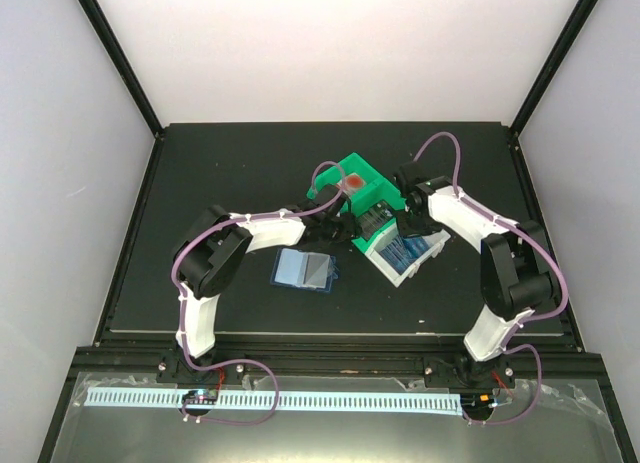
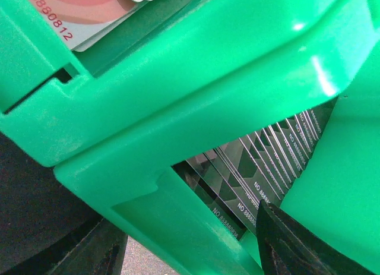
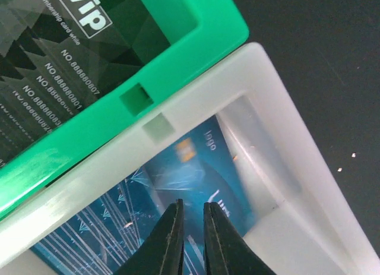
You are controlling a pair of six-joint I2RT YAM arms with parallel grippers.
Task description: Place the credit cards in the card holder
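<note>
A green card tray with black VIP cards stands beside a white tray holding blue cards. My left gripper is parted around the green tray's near wall, one finger inside by the cards; contact is unclear. My right gripper is over the blue cards with its fingers close together; whether a card is between them cannot be told. A blue item with pale panels, possibly the card holder, lies on the mat below the left gripper in the top view.
A compartment of the green tray holds cards with a red disc pattern. The black mat is clear at the back left and along the front. Both arms reach in close to the trays from either side.
</note>
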